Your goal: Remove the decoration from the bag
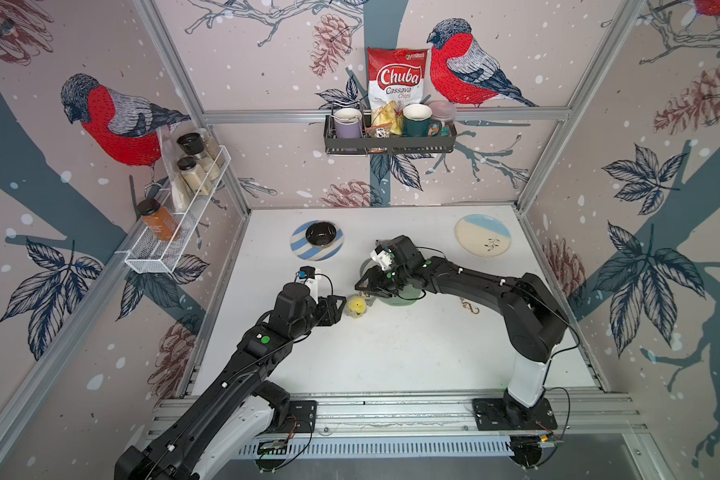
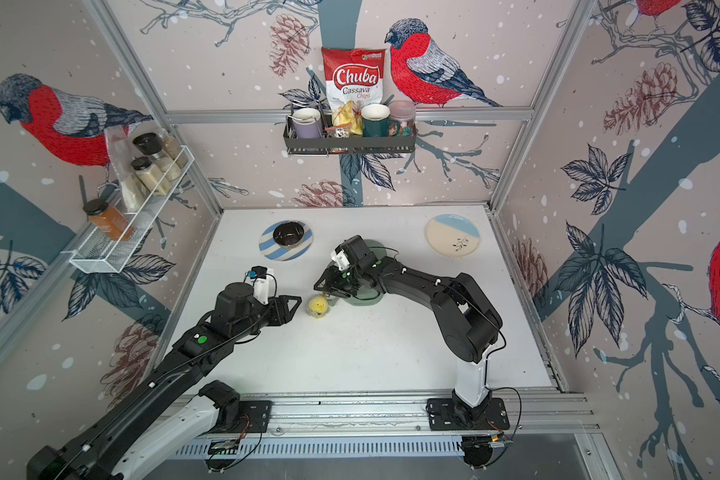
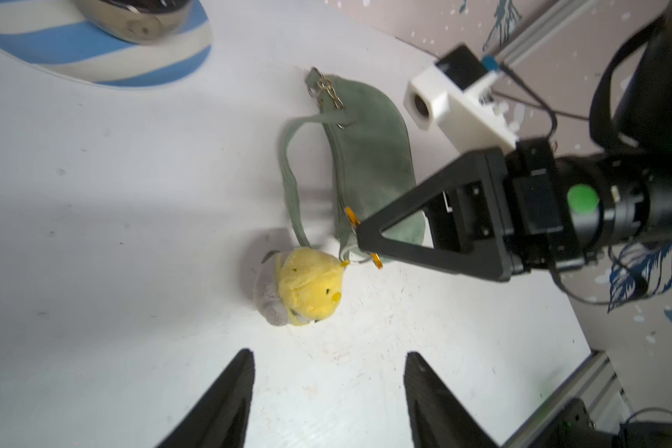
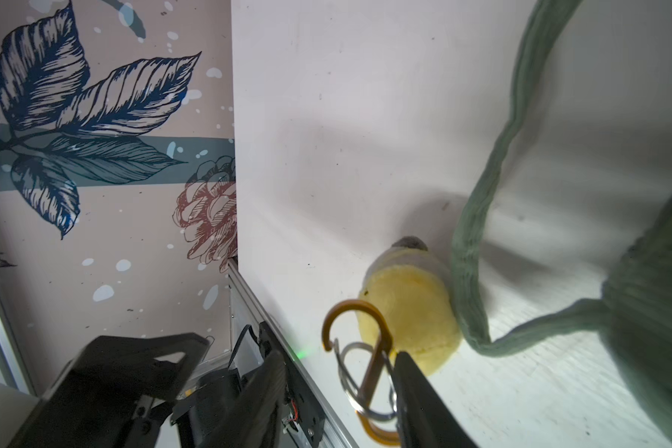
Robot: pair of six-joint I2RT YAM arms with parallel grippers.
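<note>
A yellow and grey plush toy lies on the table beside the green bag, whose strap runs past it. My right gripper is over the toy, with an orange-and-silver clasp at its fingertips; it looks partly closed, though whether it grips firmly is unclear. A thin link seems to join toy and clasp in the left wrist view. My left gripper stands open with nothing between its fingers, to the left of the toy.
A striped plate with a black bowl sits back left, a cream and blue plate back right. A short chain lies right of the bag in the top left view. The front of the table is clear.
</note>
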